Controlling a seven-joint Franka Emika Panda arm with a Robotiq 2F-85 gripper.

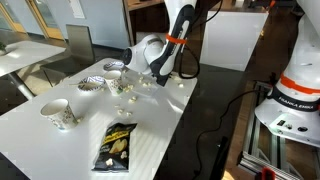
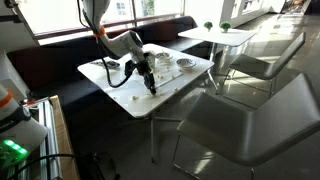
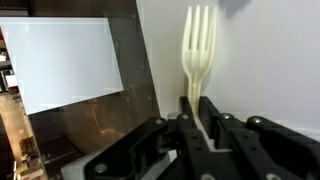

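A pale fork shows in the wrist view, its tines pointing away from my gripper. The fingers are shut on the fork's handle. Seen in exterior view 1, the arm reaches over the far side of the white table, and the gripper is low there, beside scattered small pale pieces. The fork is too small to make out for certain in the exterior views. Whether it touches the table cannot be told.
Near the gripper stand a patterned cup and two patterned bowls, one at the left edge. Another cup is farther left. A dark chip bag lies at the front. Bare tabletop surrounds the bag.
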